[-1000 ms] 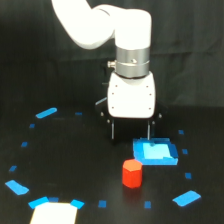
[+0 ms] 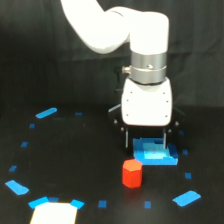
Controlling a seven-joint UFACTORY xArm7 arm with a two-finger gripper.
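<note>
A red block [image 2: 132,173] stands on the dark table, just in front of and left of a blue, tray-like square [image 2: 172,160]. A lighter blue patch shows within that square. My gripper [image 2: 146,138] points down under the white arm, at the back edge of the square in this view. Its thin dark fingers stand apart and look open, with nothing seen between them. The dark background makes the fingertips hard to make out, and their height above the table cannot be told.
Blue strips lie around the table, one at the back left [image 2: 46,113], another at the front right [image 2: 186,198]. Several small blue squares dot the surface. A pale block [image 2: 54,213] sits at the front left edge. The left middle is mostly clear.
The arm and gripper have moved right and slightly down, nearer to the blue square. The red block and the blue pieces have not moved.
</note>
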